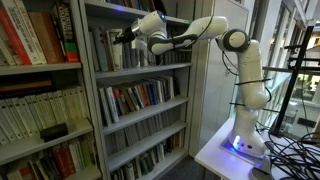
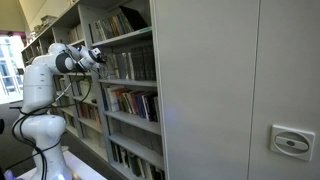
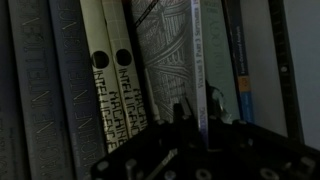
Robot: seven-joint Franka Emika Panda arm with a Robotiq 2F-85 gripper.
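Observation:
In the wrist view, a thin book with a pale spine [image 3: 198, 60] runs down between my fingers, and my gripper is shut on it near its lower end. The book still stands in the row, beside a grey patterned book [image 3: 168, 55] on the left and a greenish-grey book [image 3: 215, 45] on the right. From outside, my gripper [image 1: 124, 36] is at the upper shelf of the grey bookcase. The fingertips are too small and dark there to make out.
Two cream books [image 3: 112, 65] and several dark volumes [image 3: 40, 85] fill the row to the left. On the right stands a dark book with a blue label [image 3: 244, 90]. The metal bookcase upright [image 1: 92, 80] is close to the gripper. A white table [image 1: 222, 160] carries the arm's base.

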